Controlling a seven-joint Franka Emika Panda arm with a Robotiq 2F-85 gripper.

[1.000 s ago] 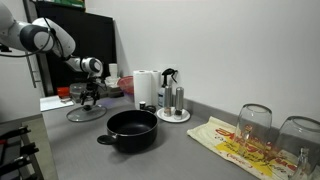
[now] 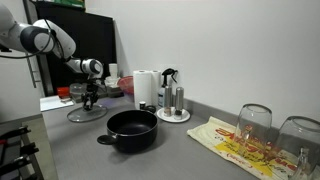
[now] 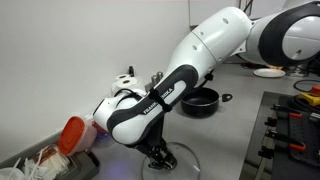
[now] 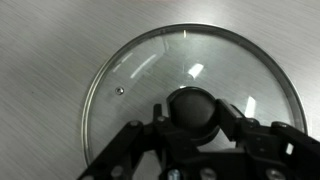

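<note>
A round glass lid (image 4: pixel 130 95) with a metal rim lies flat on the table, its black knob (image 4: pixel 193 112) facing up. Over it stands my gripper, with one of its fingers (image 4: pixel 158 118) on the left of the knob and the other on the right. Whether they touch the knob I cannot tell. From the side, the gripper (image 2: pixel 90 101) is down at the middle of the lid (image 2: pixel 86 115). In the second exterior view the arm partly covers the lid (image 3: pixel 185 165).
A black pot (image 2: pixel 132 130) without a cover sits nearer the middle of the table. Behind it are a paper towel roll (image 2: pixel 147 88) and a plate with grinders (image 2: pixel 179 105). Glass jars (image 2: pixel 254 125) stand on a cloth at the right. A red container (image 3: pixel 76 135) is close beside the arm.
The gripper looks slightly lower over the lid than before. The lid and the pot have stayed in place.
</note>
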